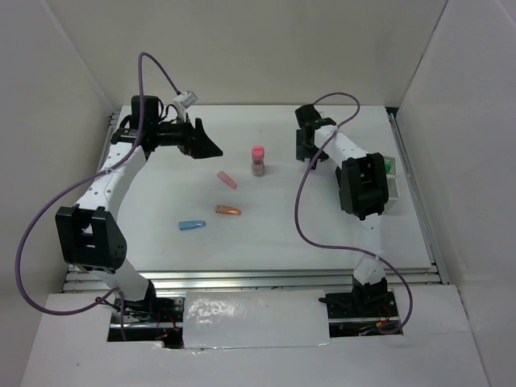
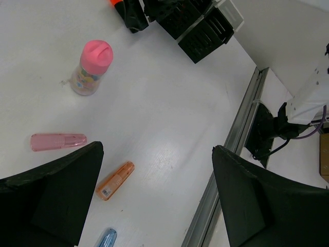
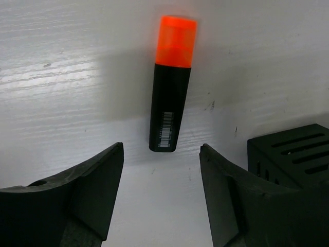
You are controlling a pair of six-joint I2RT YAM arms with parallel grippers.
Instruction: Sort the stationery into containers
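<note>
My right gripper is open just short of an orange-and-black highlighter (image 3: 167,103), which lies between and beyond its fingertips, with a dark slotted holder (image 3: 288,154) beside it. My left gripper hangs open at the back left (image 1: 205,141). On the table lie a pink marker (image 1: 226,180), an orange marker (image 1: 228,210) and a blue marker (image 1: 192,225). A pink-lidded bottle (image 1: 258,161) stands mid-table.
Containers (image 1: 390,189) at the right edge are partly hidden by the right arm. The front middle of the table (image 1: 274,242) is clear. Walls enclose the sides and back.
</note>
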